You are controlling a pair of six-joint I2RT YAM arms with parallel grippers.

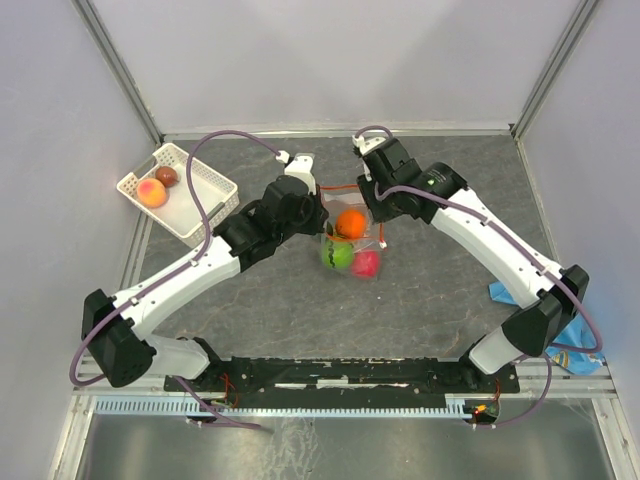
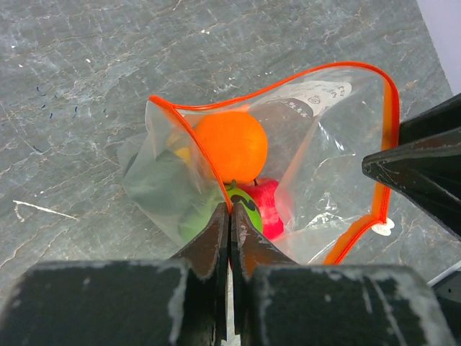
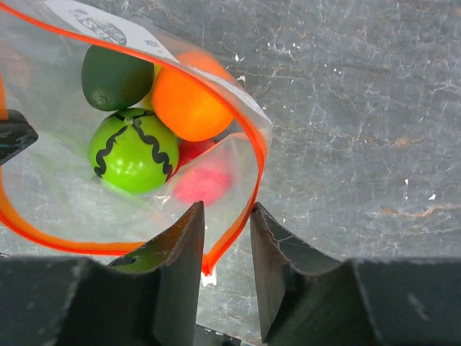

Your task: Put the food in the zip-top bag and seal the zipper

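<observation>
Between the grippers hangs a clear zip top bag [image 1: 350,213] with an orange-edged mouth, gaping wide. Inside lie an orange [image 3: 189,104], a dark green avocado [image 3: 115,79], a green striped fruit [image 3: 133,151] and a pinkish-red fruit [image 2: 265,205]; something yellow peeks out behind. My left gripper is shut on one side of the orange rim. At the opposite side, my right gripper stands open, with the orange rim passing between its fingers, apparently unclamped.
A white basket [image 1: 215,188] at the back left holds a peach [image 1: 152,193] and a brown round item [image 1: 166,176]. Blue material [image 1: 577,335] lies at the right edge. Grey tabletop around the bag is mostly clear.
</observation>
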